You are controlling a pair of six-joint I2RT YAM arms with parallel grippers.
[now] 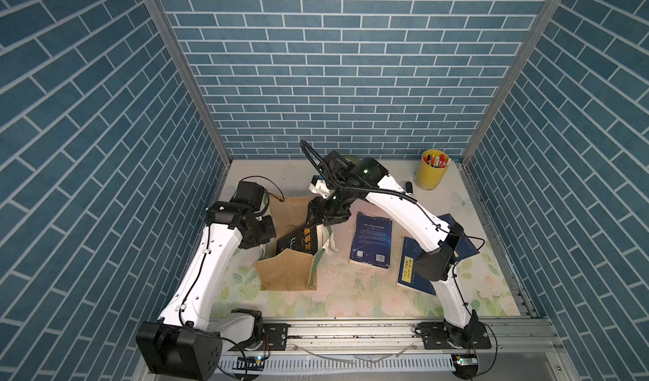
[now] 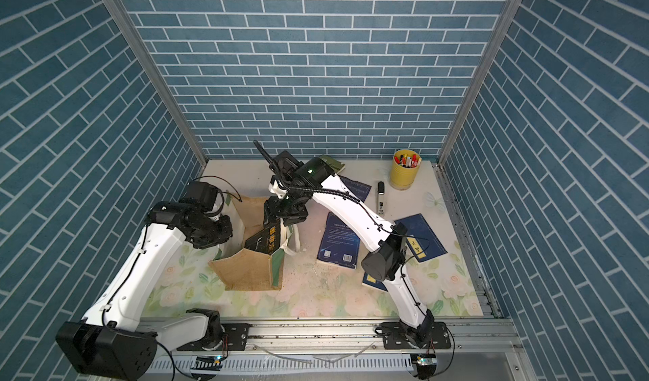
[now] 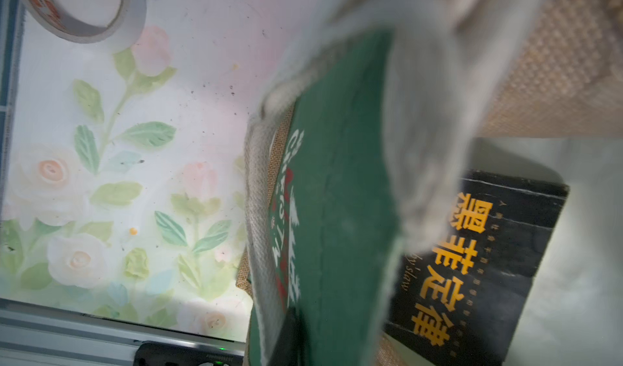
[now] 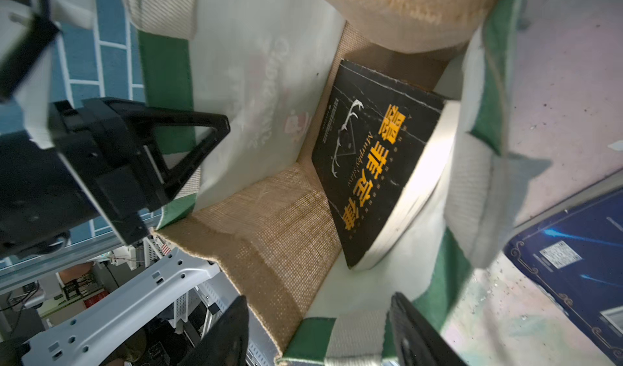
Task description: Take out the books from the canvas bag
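Observation:
The canvas bag (image 1: 288,273) stands with its mouth open on the left of the table. A black book with yellow lettering (image 4: 383,164) leans tilted inside it. At the bag's left side my left gripper is shut, its fingers against the green-edged wall; in the left wrist view a dark fingertip (image 3: 290,343) overlaps green cloth, and whether cloth is pinched is unclear. Over the bag's right part, above the book, hangs my right gripper, open and empty, its fingers (image 4: 415,333) apart with the green-white rim visible beyond.
Blue books lie right of the bag: one (image 1: 371,240) close by and another (image 1: 413,266) farther right, partly under the right arm. A yellow pen cup (image 1: 432,170) stands at the back right. A tape roll (image 3: 129,9) lies on the table.

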